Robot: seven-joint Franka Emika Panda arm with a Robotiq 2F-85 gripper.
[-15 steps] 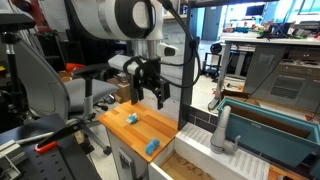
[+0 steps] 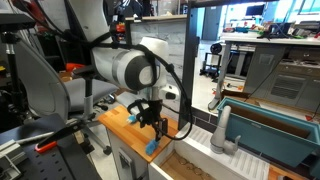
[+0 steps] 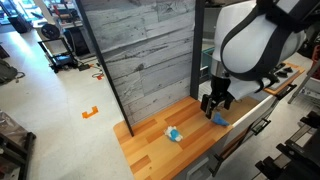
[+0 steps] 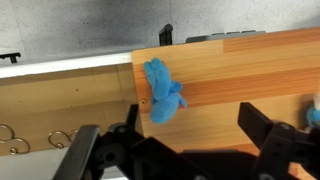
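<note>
Below my open gripper a blue, crumpled-looking item lies on the wooden board, near the board's edge by the drawer. In the wrist view it shows between and beyond the two dark fingers, and nothing is held. Exterior view 1 has the gripper low over the board, right at the blue item; whether they touch I cannot tell. A second, blue and white item lies farther along the board.
Beside the board is an open wooden drawer holding several metal rings. A white bottle-like object and a teal bin stand to the right in exterior view 1. A grey wall rises behind the board.
The arm has come down and forward, from well above the board to just over the blue item near the drawer. Both items on the board look unmoved.
</note>
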